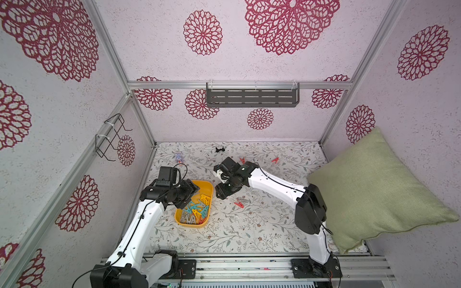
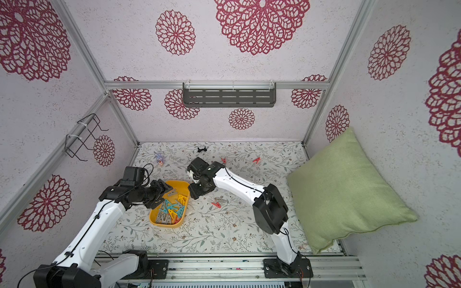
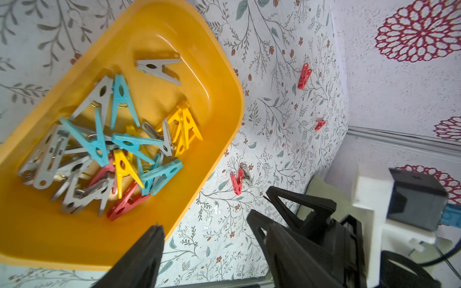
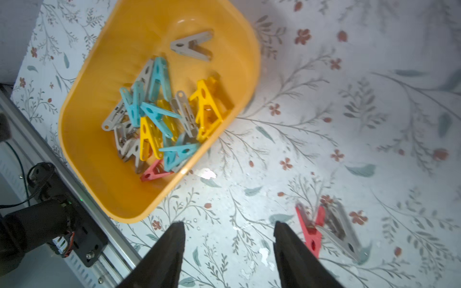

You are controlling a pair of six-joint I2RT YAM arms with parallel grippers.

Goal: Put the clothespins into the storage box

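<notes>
The yellow box (image 3: pixel 206 187) holds several grey, cyan, yellow and red clothespins (image 3: pixel 122 172). My left gripper hangs over the box, fingers apart, nothing seen between them. My right gripper is open and empty just right of the box, above the table. A red clothespin (image 4: pixel 309 232) and a grey one (image 4: pixel 342 230) lie together on the table right of the box. Two more red clothespins lie toward the back, the middle red clothespin (image 3: pixel 304 76) and the farther red clothespin (image 3: pixel 319 123).
A small purple toy (image 2: pixel 160 158) and a black object (image 2: pixel 202 149) lie at the back. A large green pillow (image 1: pixel 374 192) leans on the right. The front middle and back of the floral table have free room.
</notes>
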